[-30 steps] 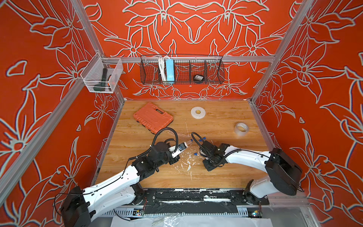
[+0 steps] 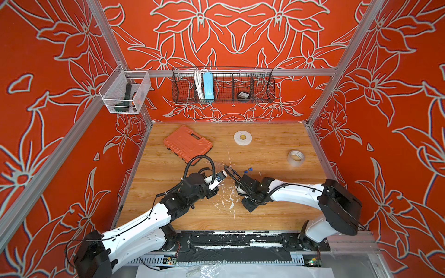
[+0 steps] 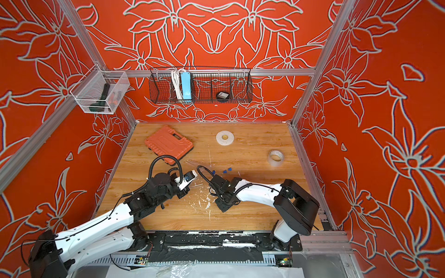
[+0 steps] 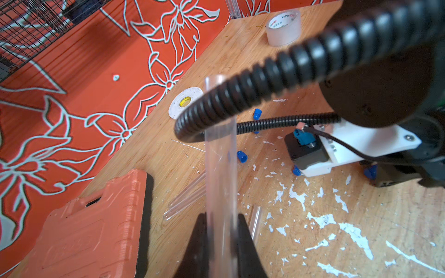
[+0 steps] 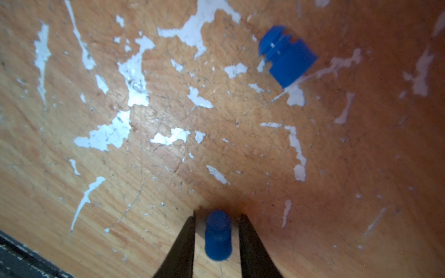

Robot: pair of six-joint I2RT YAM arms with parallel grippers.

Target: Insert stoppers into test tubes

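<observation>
My left gripper is shut on a clear test tube (image 4: 220,180), which points away from it in the left wrist view; its far end is partly behind a black hose. My right gripper is low over the table, open around a blue stopper (image 5: 217,243). Another blue stopper (image 5: 289,60) lies apart from it in the right wrist view. More loose stoppers (image 4: 241,156) and clear tubes (image 4: 185,197) lie on the table beyond and around the left gripper.
An orange case (image 2: 187,143) lies at the back left of the wooden table (image 2: 148,185). A white tape roll (image 2: 243,137) is at the back and a clear tape roll (image 2: 295,158) at the right. Both arms are close together in the middle.
My right arm has moved left and slightly toward the front, nearer the left gripper. The left arm has shifted very slightly, if at all.
</observation>
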